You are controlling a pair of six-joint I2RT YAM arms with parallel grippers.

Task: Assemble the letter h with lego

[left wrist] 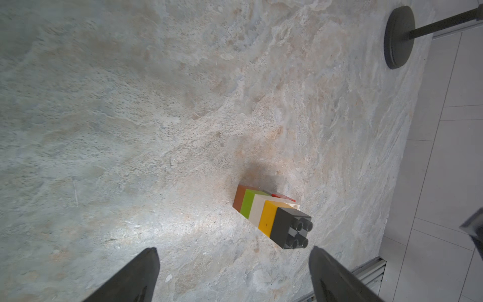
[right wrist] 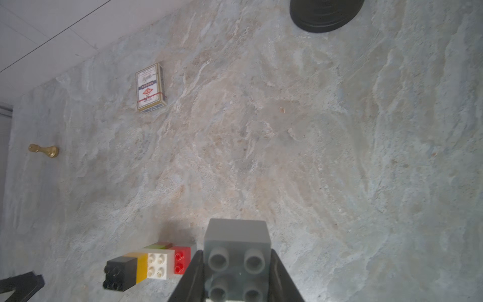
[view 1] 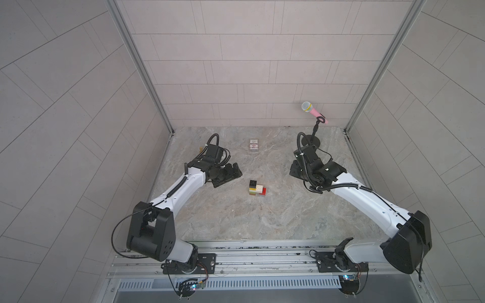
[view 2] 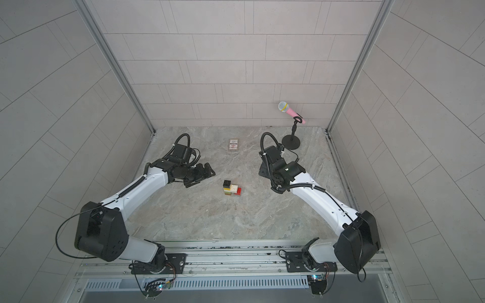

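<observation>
In the top left view a small lego build (view 1: 259,188) stands on the table between my arms. The left wrist view shows its column of brown, green, white, yellow and black (left wrist: 287,227) bricks, with black on top. A studded white part (right wrist: 160,263) juts out to one side, with a red brick (right wrist: 181,259) beyond it. My left gripper is open and empty, left of the build and apart from it. My right gripper, to the right of the build, is shut on a grey brick (right wrist: 237,232) whose studs show.
A card box (right wrist: 149,87) lies behind the build, and a small gold chess piece (right wrist: 43,149) lies to the far left. A pink microphone (view 1: 314,111) on a black stand (view 2: 291,142) rises at the back right. The table's front is clear.
</observation>
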